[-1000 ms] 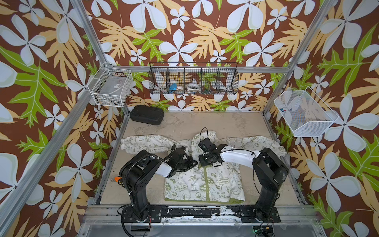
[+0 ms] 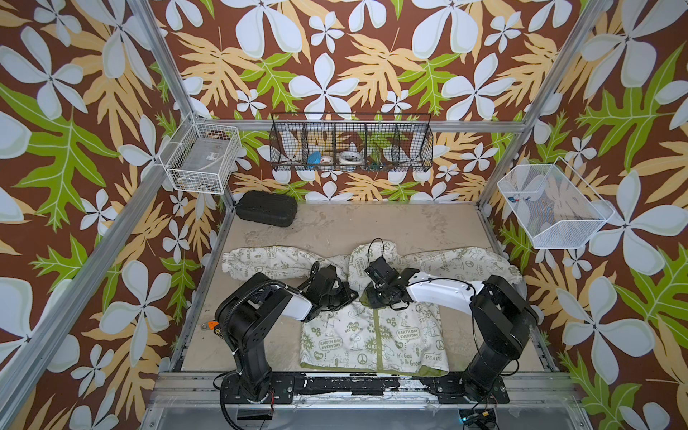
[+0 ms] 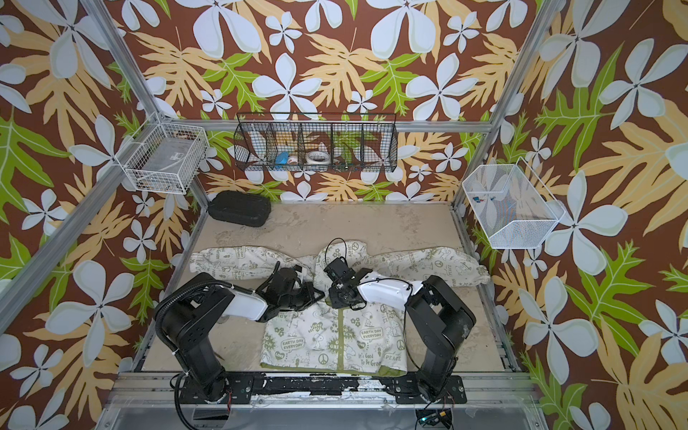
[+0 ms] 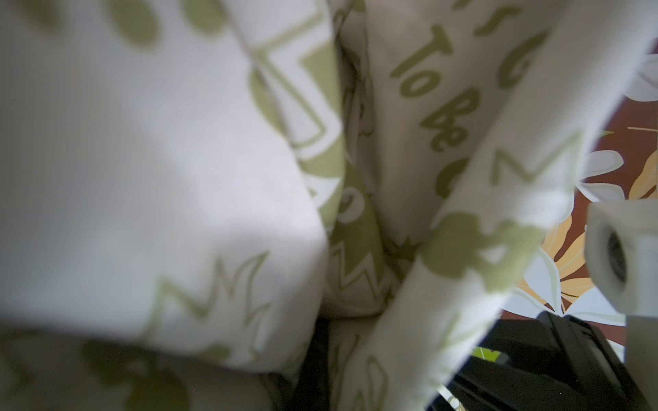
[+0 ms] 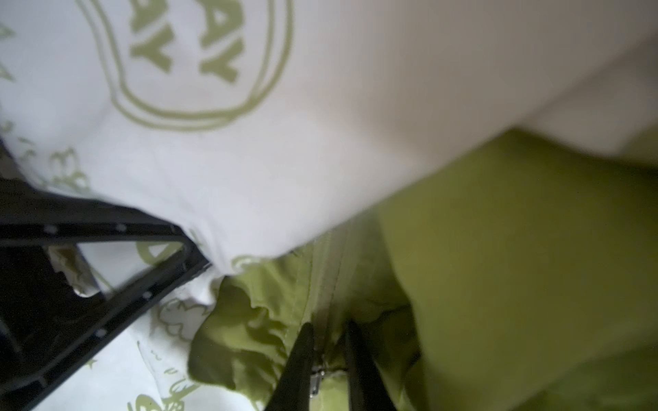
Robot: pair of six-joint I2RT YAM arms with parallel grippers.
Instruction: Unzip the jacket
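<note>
The jacket, white with green print, lies across the table, its green zipper band running down the front. My left gripper is at the jacket's middle; its wrist view is mostly filled with cloth, hiding the tips. My right gripper is beside it at the top of the band. In the right wrist view its two dark fingertips are close together over the zipper, with a small metal slider or pull between or just under them; whether it is gripped I cannot tell.
A black case lies at the back left of the table. A black wire basket and white baskets hang on the frame. The table behind the jacket is clear except for the black case.
My right arm has moved slightly toward the front and right, and the jacket's lower part has shifted the same way. The left arm is almost unchanged.
</note>
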